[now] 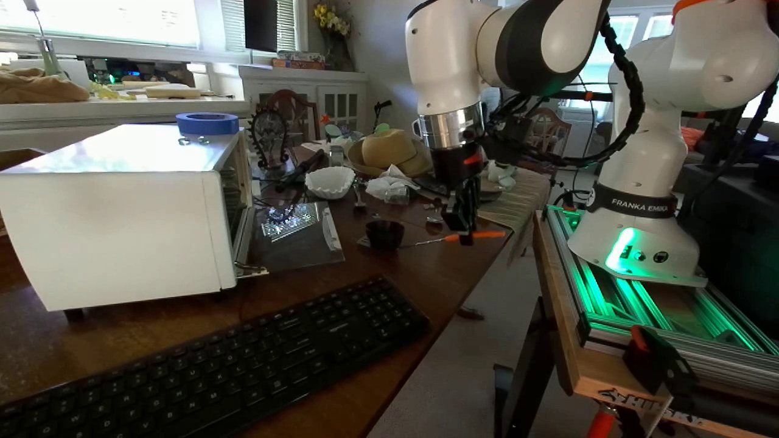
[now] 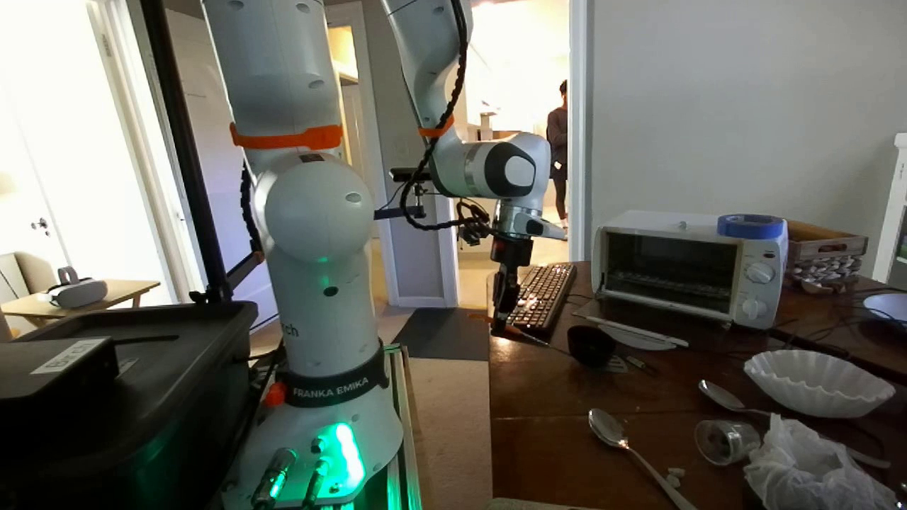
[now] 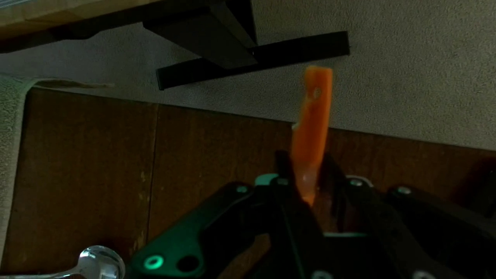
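Note:
An orange-handled tool (image 1: 487,234) with a thin metal shaft is held near the table's edge, my gripper (image 1: 463,235) shut on its handle. In the wrist view the orange handle (image 3: 312,130) stands between the dark fingers, its free end reaching out past the table edge over the floor. From the other exterior side the gripper (image 2: 502,326) points down, and the shaft (image 2: 531,337) slants toward a small black bowl (image 2: 591,346). The shaft's far end lies close to the bowl; whether they touch I cannot tell.
A black keyboard (image 1: 241,358) and a white toaster oven (image 1: 124,226) with its door open occupy the near table. Spoons (image 2: 608,426), a clear cup (image 2: 727,442) and a white fluted bowl (image 2: 818,382) stand farther along. Bare wood (image 2: 536,399) shows along the edge.

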